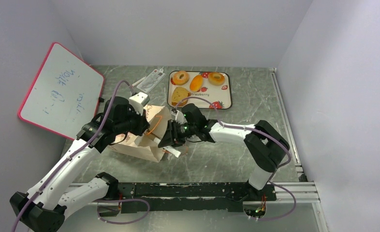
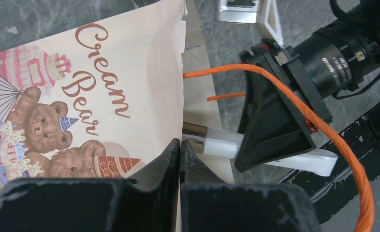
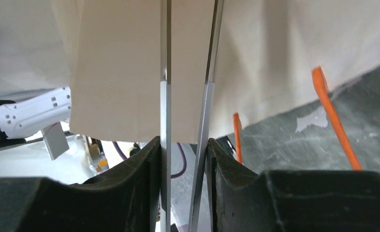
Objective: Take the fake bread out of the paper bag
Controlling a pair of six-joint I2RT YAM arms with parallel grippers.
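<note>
The kraft paper bag (image 1: 139, 150) with orange handles lies left of centre, its printed side (image 2: 106, 87) large in the left wrist view. My left gripper is shut on the bag's rim. My right gripper holds metal tongs (image 3: 203, 111) with a white handle between its fingers, the two arms slightly apart and reaching into the bag in the top view. The tongs' tips and the bag's inside are hidden; no bread is visible inside.
A strawberry tray (image 1: 205, 99) at the back holds several fake breads, including an orange oval loaf (image 1: 196, 83). A whiteboard (image 1: 60, 92) leans at the left. The table's right side is clear apart from my arm.
</note>
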